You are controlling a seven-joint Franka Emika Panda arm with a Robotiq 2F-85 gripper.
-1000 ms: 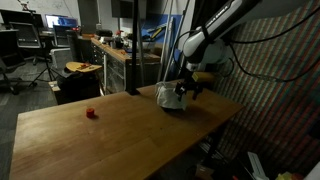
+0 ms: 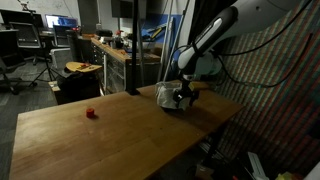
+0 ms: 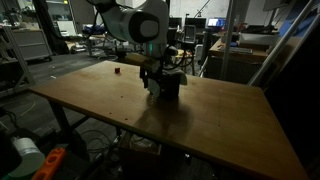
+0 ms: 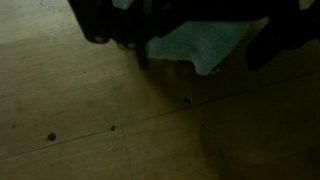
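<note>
A pale cloth point(image 2: 170, 96) lies draped over a dark box-like thing point(image 3: 170, 86) near the far right of the wooden table. My gripper point(image 2: 184, 98) is low beside it, covering part of it in both exterior views. In the wrist view the gripper stands open, its dark fingers spread, with a grey-green piece of cloth point(image 4: 205, 42) showing in the gap. Whether the fingers touch the cloth I cannot tell. A small red object point(image 2: 90, 113) sits far off on the left part of the table.
The wooden table point(image 2: 105, 145) is bare across its middle and front. Upright poles point(image 3: 229, 40) stand past its edge, and a black chair point(image 2: 75, 86) is behind it. Beyond are desks and clutter.
Over the last second the arm has come down and my gripper has moved lower beside the cloth. The cloth and the red object look unmoved.
</note>
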